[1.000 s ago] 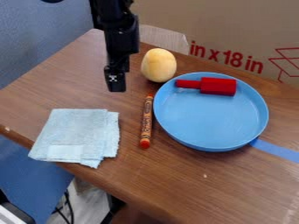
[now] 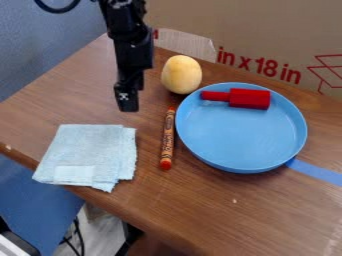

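Observation:
My black gripper hangs low over the wooden table at the upper left, just left of a pale yellow egg-shaped object; whether its fingers are open or shut is unclear. A light blue folded cloth lies at the lower left. An orange-brown crayon-like stick lies along the left of a blue plate, and a red cylinder with a handle lies on that plate.
A cardboard box stands behind the table. A blue tape strip runs right from the plate. The table's left edge drops to a blue surface. Bare wood lies left of my gripper and at the lower right.
My gripper has shifted slightly left and a little lower in the view. The objects on the table look unmoved.

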